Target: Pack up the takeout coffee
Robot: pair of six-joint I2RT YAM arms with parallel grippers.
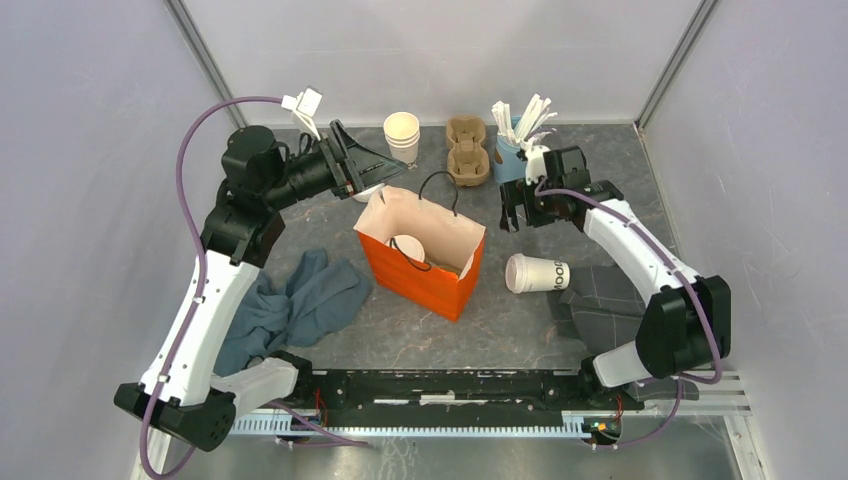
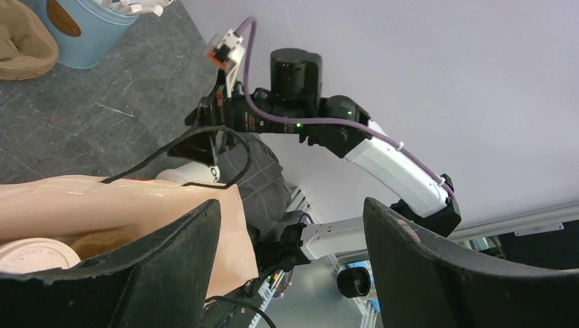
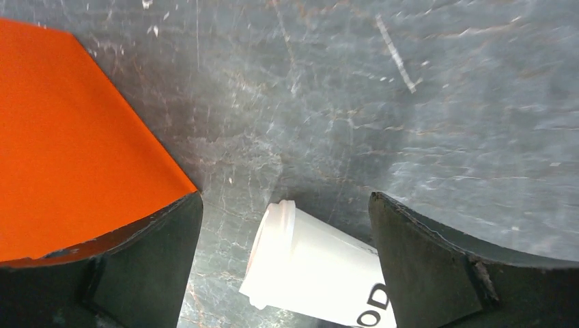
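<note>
A lidded white coffee cup [image 1: 536,274] lies on its side on the table, right of the orange paper bag [image 1: 418,290], its lid end toward the bag. In the right wrist view the cup [image 3: 321,270] shows low, partly hidden behind one finger. My right gripper [image 1: 511,217] stands open behind the cup, apart from it and empty. Inside the upright bag sits another cup with a white lid [image 2: 37,257], lid upward. Over the bag's back left edge hovers my left gripper [image 1: 388,170], open, with nothing between its fingers.
Behind the bag stand stacked paper cups [image 1: 402,132], a cardboard carrier [image 1: 467,150] and a blue bucket [image 1: 507,162] of white sticks. A blue cloth [image 1: 300,305] lies left, a dark checked cloth [image 1: 607,310] right, touching the fallen cup. The bag's handles [image 1: 440,185] stick up.
</note>
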